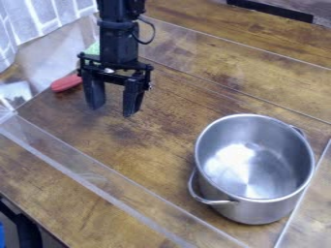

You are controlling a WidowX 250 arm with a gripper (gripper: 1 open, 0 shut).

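Observation:
My black gripper [112, 97] hangs low over the wooden table at the upper left, its fingers apart with nothing visible between them. Just left of it, partly hidden by the arm, a red-handled utensil [68, 82] lies on the table, and a pale green object [93, 48] shows behind the arm.
A large steel pot [253, 167] with side handles stands at the lower right. The middle of the wooden table [168, 136] is bare. Clear plastic edging runs along the left, and a white cloth [26, 39] is at the upper left.

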